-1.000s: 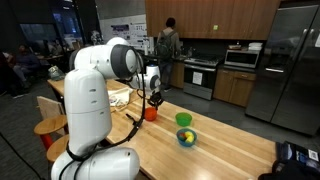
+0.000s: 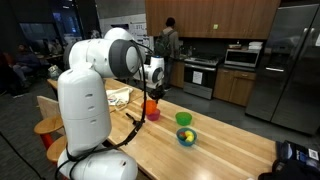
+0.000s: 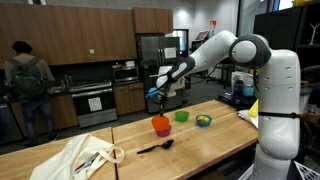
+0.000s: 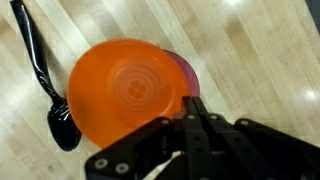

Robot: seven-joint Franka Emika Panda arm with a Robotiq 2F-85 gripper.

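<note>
An orange bowl (image 4: 130, 90) fills the left middle of the wrist view, its inside facing the camera. At its right rim my gripper is shut, with the thin rim between the fingertips. The bowl hangs tilted in exterior view 2, where the orange bowl (image 3: 160, 123) is seen in front of a pink bowl (image 3: 181, 116). In exterior view 1 the orange bowl (image 2: 151, 106) is raised above the pink bowl (image 2: 153, 116). Most of the pink bowl is hidden from the wrist camera; only an edge of the pink bowl (image 4: 187, 72) shows.
A black spoon (image 4: 42, 70) lies left of the bowls. Farther along the table stand a green bowl (image 2: 183, 118) and a blue bowl (image 2: 186, 136) with yellow and other coloured items inside. A white cloth (image 3: 82, 158) lies near the table's end. Much of the wooden tabletop (image 2: 225, 150) is bare.
The orange bowl has risen with my gripper, and the pink bowl beneath it has come into view. The other bowls have stayed where they were.
</note>
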